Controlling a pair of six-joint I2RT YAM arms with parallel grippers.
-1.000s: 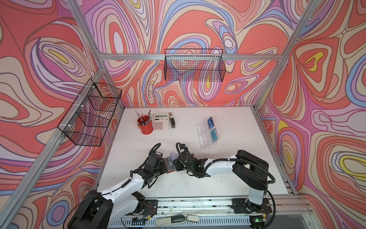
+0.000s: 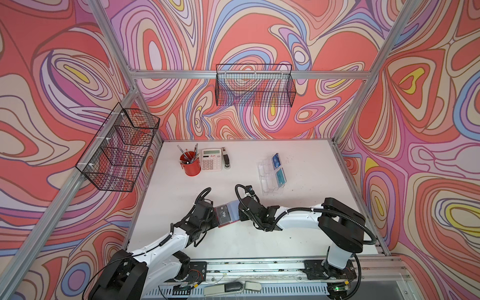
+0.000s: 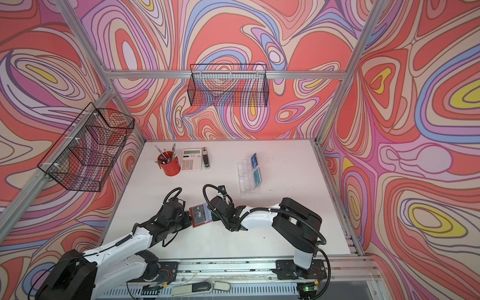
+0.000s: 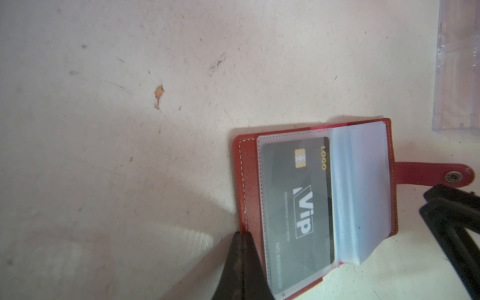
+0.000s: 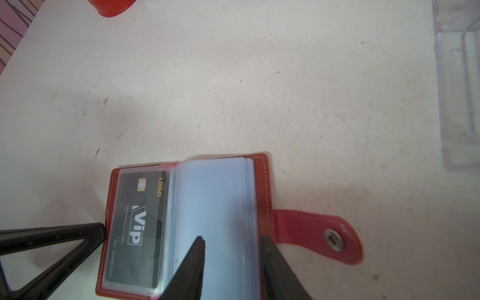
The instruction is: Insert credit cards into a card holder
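The red card holder (image 4: 252, 190) lies open on the table, snap strap to the right. A dark Vip card (image 4: 295, 215) shows in its left sleeve; clear sleeves (image 5: 210, 210) cover the right half. My left gripper is shut at the holder's left edge, nothing visible between its fingers. My right gripper is part open, fingertips over the clear sleeves near their right edge; whether anything is between them is unclear in the blur.
A clear acrylic rack (image 2: 267, 175) with blue cards stands behind, to the right. A red pen cup (image 2: 191, 165), calculator (image 2: 211, 162) and stapler (image 2: 226, 160) sit at the back left. The right table area is otherwise clear.
My right gripper has moved to the right and slightly up in the top left view, and more of the holder's clear sleeves shows. The left arm is unchanged.
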